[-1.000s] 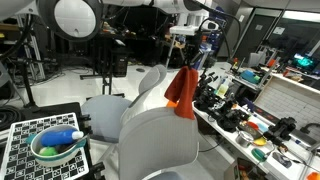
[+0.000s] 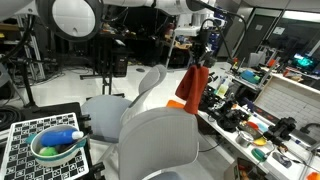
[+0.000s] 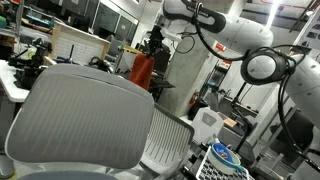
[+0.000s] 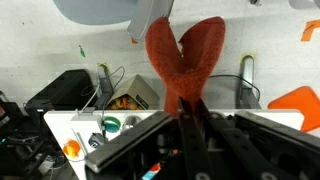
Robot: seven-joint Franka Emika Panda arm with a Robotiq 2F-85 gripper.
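A reddish-orange cloth [image 2: 190,88] hangs from my gripper [image 2: 204,62], which is shut on its upper end. Its lower part is near the top of the grey chair back [image 2: 160,145]; whether they touch cannot be told. In exterior view 2 the cloth [image 3: 142,70] hangs behind the near chair back [image 3: 80,115]. The wrist view shows the cloth [image 4: 185,60] spreading away from the dark gripper, its base hidden behind the fingertips.
Another pale chair [image 2: 145,92] stands behind the nearer one. A bowl with colourful items [image 2: 58,145] rests on a black-and-white grid at the left. Cluttered white tables [image 2: 285,155] line the right side, with bare floor between.
Over the last second my gripper and the cloth have shifted right and slightly up in exterior view 1. The chairs have not moved.
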